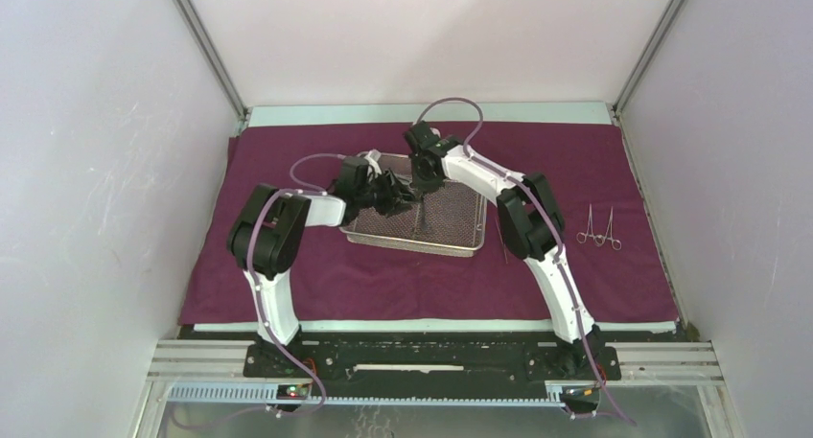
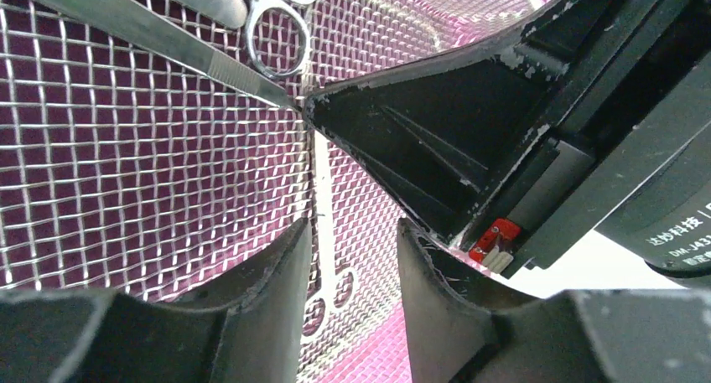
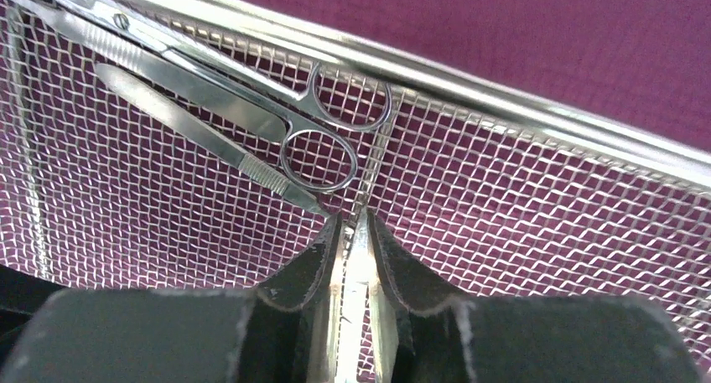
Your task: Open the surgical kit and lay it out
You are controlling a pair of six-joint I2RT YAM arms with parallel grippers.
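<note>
The wire-mesh instrument tray (image 1: 410, 247) stands mid-table, with both grippers over it. In the left wrist view, a ring-handled instrument (image 2: 325, 207) lies lengthwise beneath my left gripper, which is open and empty. A flat metal handle (image 2: 159, 38) ends at the black fingertip of my right gripper. In the right wrist view, ring-handled scissors (image 3: 243, 85) and a slim handle (image 3: 197, 135) lie near the tray wall. My right gripper has only a narrow gap between its fingertips, right beside the slim handle's end; a bright metal strip shows through the gap.
Two ring-handled clamps (image 1: 599, 229) lie on the cloth at the right. A thin instrument (image 1: 501, 240) shows beside the tray, partly covered by the right arm. The cloth (image 1: 422, 289) in front of the tray is clear.
</note>
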